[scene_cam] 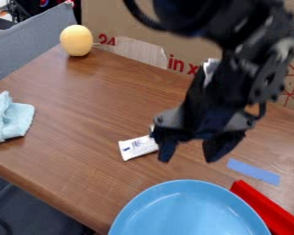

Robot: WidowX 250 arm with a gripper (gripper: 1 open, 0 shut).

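Observation:
The black gripper [189, 147] is low over the wooden table [76, 128], open, its fingers in the air in front of the far end of a white tube [135, 148], which it partly hides. The tube lies on the table just above a blue plate [186, 217].
A red object [266, 207] lies right of the plate, below a blue strip [253, 171]. A light-blue cloth [7, 119] sits at the left edge, a yellow egg-shaped object [76, 39] at the back left. A cardboard box [137, 27] stands behind. The table's left middle is clear.

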